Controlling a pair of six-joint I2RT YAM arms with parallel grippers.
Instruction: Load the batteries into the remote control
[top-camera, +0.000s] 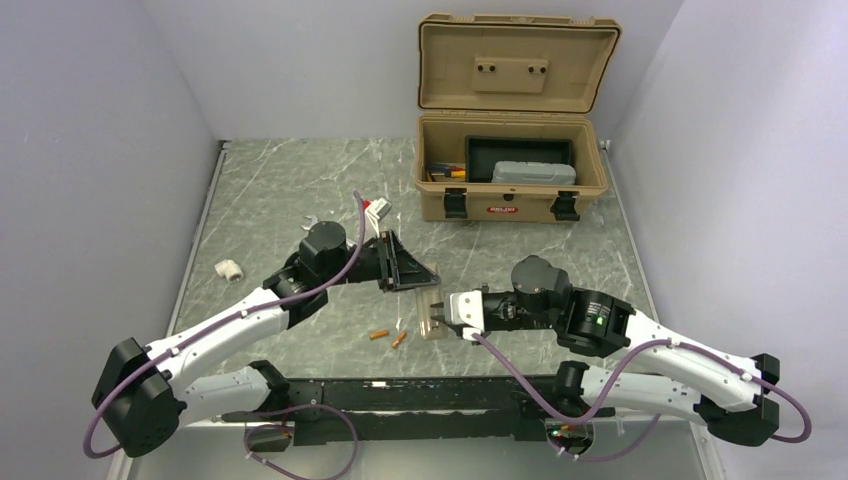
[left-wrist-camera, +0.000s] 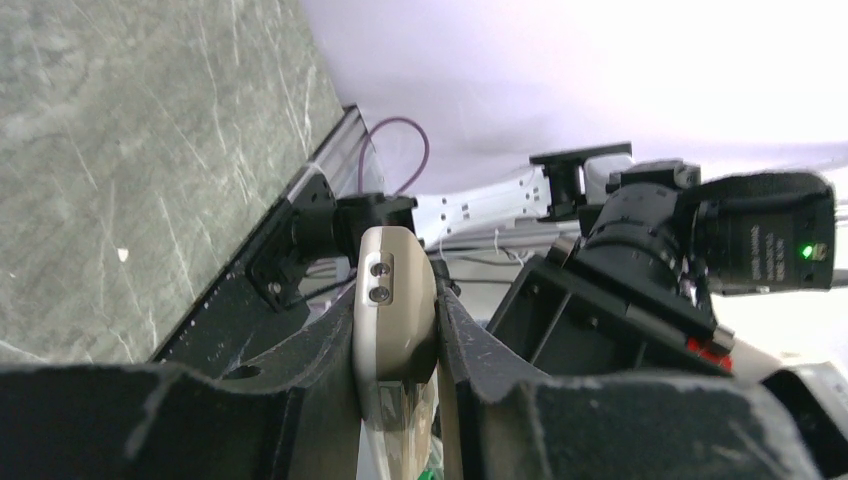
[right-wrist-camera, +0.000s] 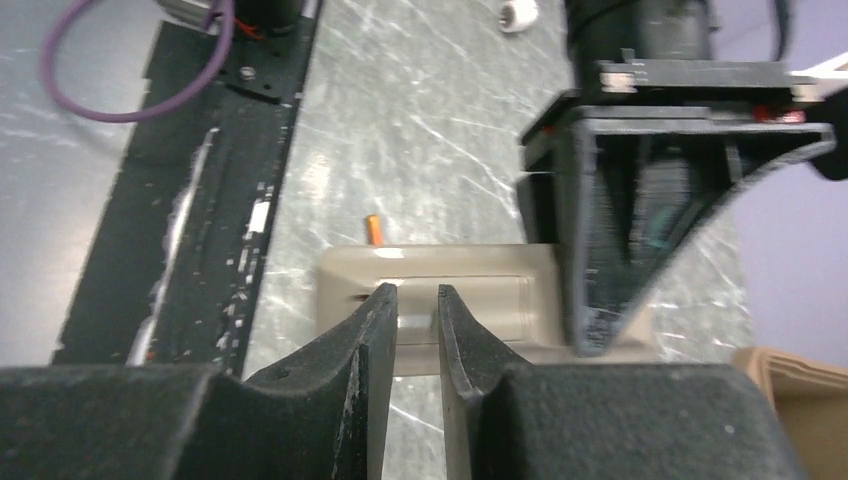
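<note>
The beige remote control (top-camera: 430, 310) is held roughly level in the air between both grippers, lengthwise front to back. My left gripper is shut on it, its end standing out above the fingertips. My right gripper is shut at the remote's long side, over its compartment; exactly what part its fingertips grip is unclear. Two orange batteries, one (top-camera: 378, 334) lying crosswise and another (top-camera: 399, 339) angled, rest on the table below, left of the remote; one (right-wrist-camera: 374, 228) shows beyond it in the right wrist view.
An open tan toolbox (top-camera: 510, 205) stands at the back right. A white object (top-camera: 228, 269) lies at the left, and small items lie behind my left arm. The marble table (top-camera: 260, 180) is otherwise largely clear.
</note>
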